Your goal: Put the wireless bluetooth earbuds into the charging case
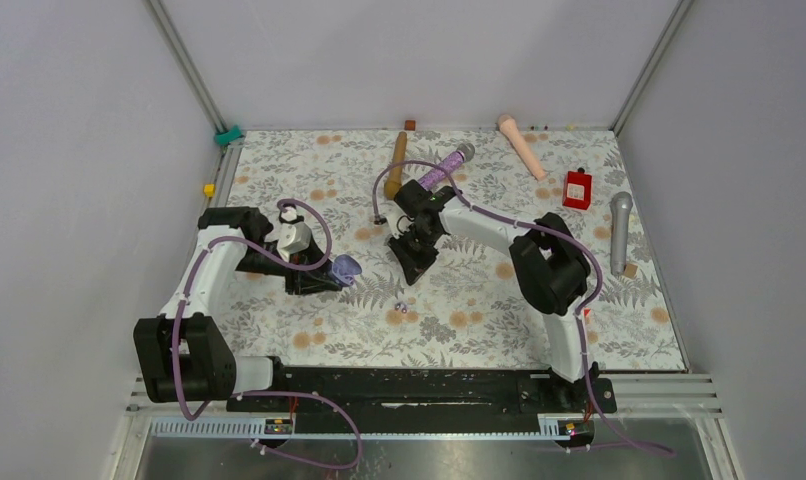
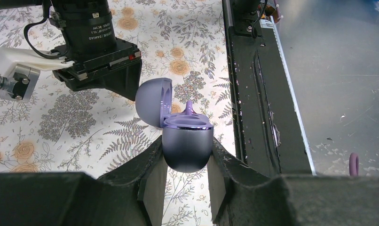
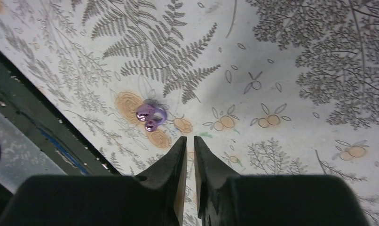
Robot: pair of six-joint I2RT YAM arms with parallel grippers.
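Observation:
A purple charging case (image 2: 187,148), its lid (image 2: 152,101) swung open, is pinched at the base between the fingers of my left gripper. A small purple piece (image 2: 189,108) sticks up inside the case; I cannot tell whether it is an earbud. On the table lies a shiny purple earbud (image 3: 151,116), also visible as a small spot (image 1: 401,307) in the top view. My right gripper points down above the table, a narrow empty gap between its fingertips. In the right wrist view, the earbud lies up and left of those fingertips.
At the back are a brown roller (image 1: 396,165), a purple microphone (image 1: 447,167) and a beige microphone (image 1: 522,147). A red box (image 1: 577,190) and a grey microphone (image 1: 620,232) lie at the right. Floral tabletop around the earbud is clear.

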